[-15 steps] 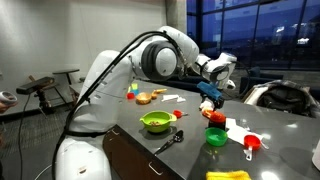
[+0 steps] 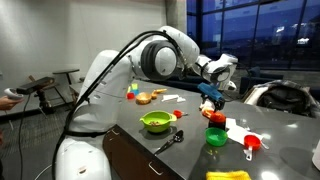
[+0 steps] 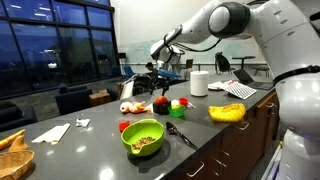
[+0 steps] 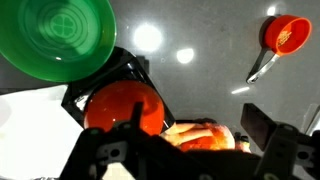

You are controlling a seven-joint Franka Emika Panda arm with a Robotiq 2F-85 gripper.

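My gripper stands open in the wrist view, its dark fingers (image 4: pixel 262 125) spread wide apart with nothing held. Below it, a round red object (image 4: pixel 124 106) rests in a black container, partly covered by the left finger. A green bowl (image 4: pixel 62 32) lies at the upper left of that view. An orange and white item (image 4: pixel 203 134) shows low between the fingers, and a red cup with a handle (image 4: pixel 287 36) sits at the upper right. In exterior view 1 the gripper (image 2: pixel 211 101) hangs above the red object (image 2: pixel 216 117).
A light green bowl (image 3: pixel 143 137) and a black utensil (image 3: pixel 181 135) lie on the grey counter (image 3: pixel 90 155). Yellow cloth (image 3: pixel 229 113) lies near the counter's edge. Bread in a basket (image 3: pixel 15 160) stands far left in exterior view 2. Bare counter surrounds the utensil.
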